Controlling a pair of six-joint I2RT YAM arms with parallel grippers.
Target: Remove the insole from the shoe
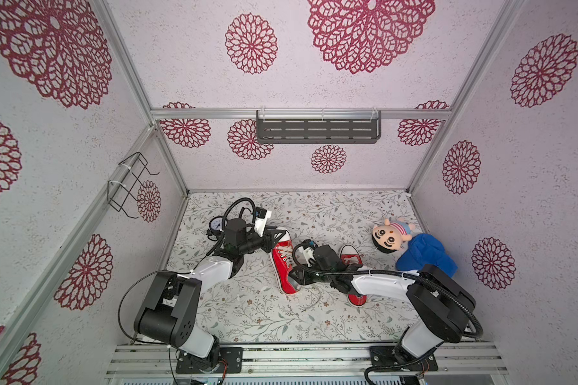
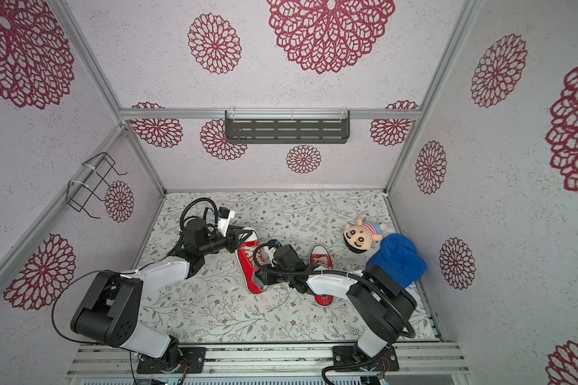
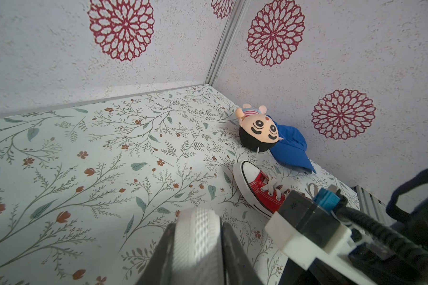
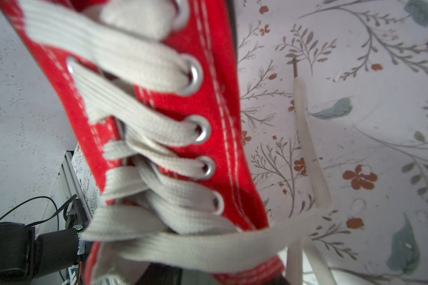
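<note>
One red shoe (image 1: pixel 279 266) with white laces lies sole-down, its toe toward the back. My left gripper (image 1: pixel 280 236) is shut on its white rubber toe (image 3: pixel 197 242), which sits between the dark fingers in the left wrist view. At the heel opening is my right gripper (image 1: pixel 293 274), its tips at or just inside the collar. The right wrist view is filled by the laces (image 4: pixel 176 237); only bits of the dark fingers (image 4: pixel 161 275) show at its bottom edge, so their grip is hidden. The grey-blue insole (image 1: pixel 294 284) shows slightly in the heel.
A second red shoe (image 3: pixel 261 187) lies to the right, partly under the right arm. At the far right are a doll (image 1: pixel 391 235) and a blue cap (image 1: pixel 427 254). A round gauge (image 1: pixel 215 224) stands behind the left arm. The back middle floor is free.
</note>
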